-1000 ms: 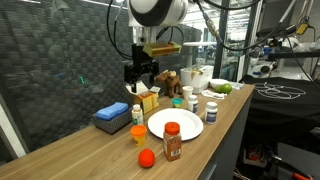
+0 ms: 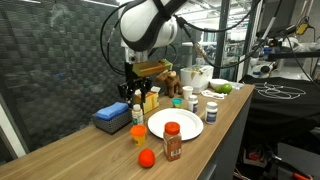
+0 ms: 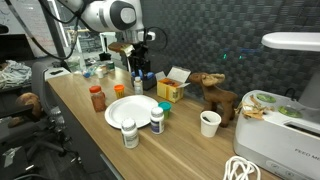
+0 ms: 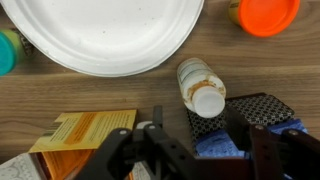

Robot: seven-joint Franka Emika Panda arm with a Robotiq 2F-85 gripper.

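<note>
A small bottle with a white cap [image 4: 208, 100] stands upright on the wooden table, beside the white plate [image 4: 100, 40]. Over it my gripper points downward, its dark fingers apart. Nothing shows gripped between them. In the first exterior view the fingers hang just above the bottle [image 2: 137, 115], towards the back of the table. The second exterior view also has the gripper [image 3: 138, 70] directly over the bottle [image 3: 138, 86]. Whether the fingertips touch the cap cannot be told.
Near the bottle are an orange cup [image 2: 139, 134], a blue cloth [image 2: 113, 111] in a dark holder and an open cardboard box [image 3: 172, 85]. A red-lidded jar [image 2: 172, 140] and a red ball [image 2: 146, 158] stand in front. The table's left part is clear.
My gripper has come down towards the bottle and shifted slightly left in the first exterior view. The table objects stay where they were.
</note>
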